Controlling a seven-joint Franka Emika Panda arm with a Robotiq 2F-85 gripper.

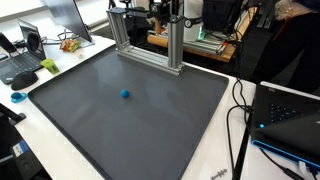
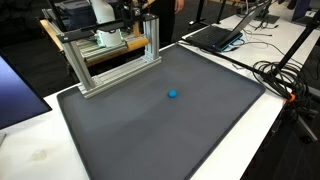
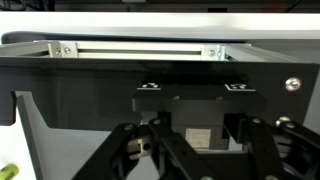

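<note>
In the wrist view my gripper has its two fingers apart, with a dark gap between the tips. A black bar (image 3: 70, 95) runs across behind them, and I cannot tell whether the fingers touch it. A small blue object (image 1: 125, 93) lies alone on the grey mat (image 1: 110, 135); it also shows as a blue spot (image 2: 172, 94) in exterior view 2, away from the frame. In both exterior views, the gripper's tips cannot be made out among the dark parts over the metal frame (image 2: 122, 76).
The aluminium frame (image 1: 150, 58) stands at one edge of the mat. A black laptop-like device (image 1: 288, 122) and cables (image 1: 232, 125) lie beside the mat. Small items, among them a blue roll (image 1: 18, 97), sit on the white table at the left. Most of the mat is bare.
</note>
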